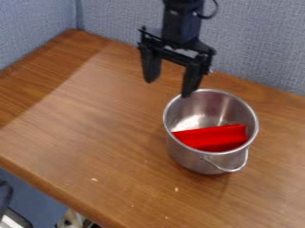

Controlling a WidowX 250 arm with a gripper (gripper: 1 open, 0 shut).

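Observation:
My black gripper (169,61) hangs above the table toward the back, open, its two fingers apart with nothing between them. Just below and right of it stands a steel pot (191,158) with a wire handle at its front. A red block (215,137) lies inside the pot.
The wooden table (84,116) is bare to the left of the pot and in front of it. Grey padded walls (256,44) rise along the back and left. Dark hardware shows at the lower left corner.

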